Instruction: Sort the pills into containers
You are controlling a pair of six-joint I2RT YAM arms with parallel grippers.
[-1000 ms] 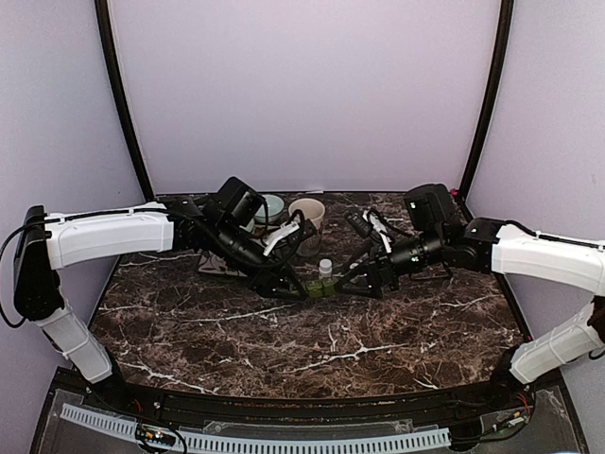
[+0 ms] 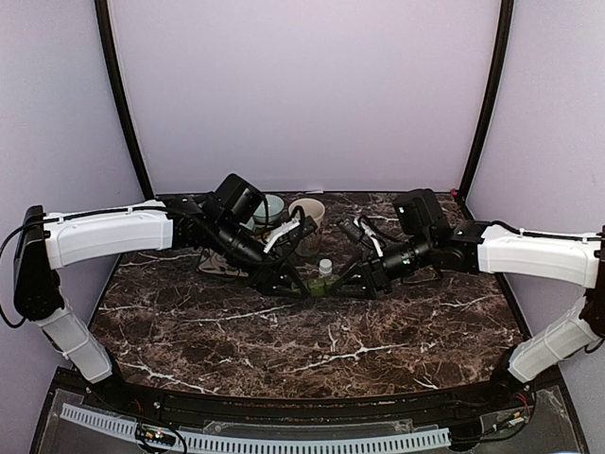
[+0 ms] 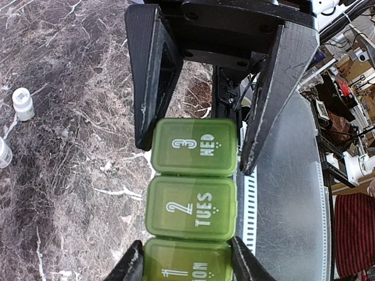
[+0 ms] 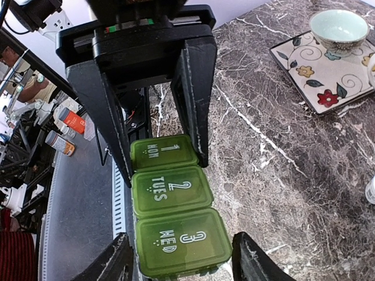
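Observation:
A green pill organizer [image 2: 318,287] with lidded compartments marked MON, TUES and WED is held in the air between both arms near the centre. My left gripper is shut on its MON end, as the left wrist view shows. My right gripper is at the WED end, its fingertips either side of that compartment; I cannot tell whether they grip it. A white pill bottle [image 3: 23,105] stands on the marble table, with another at the left edge of the left wrist view.
A patterned tray [image 4: 319,79] with a bowl [image 4: 338,26] on it stands at the back, beside a pale cup [image 2: 307,210]. The front of the marble table [image 2: 312,350] is clear.
My right arm has moved slightly left and down toward the organizer. My left arm has barely moved, shifting very slightly with the organizer.

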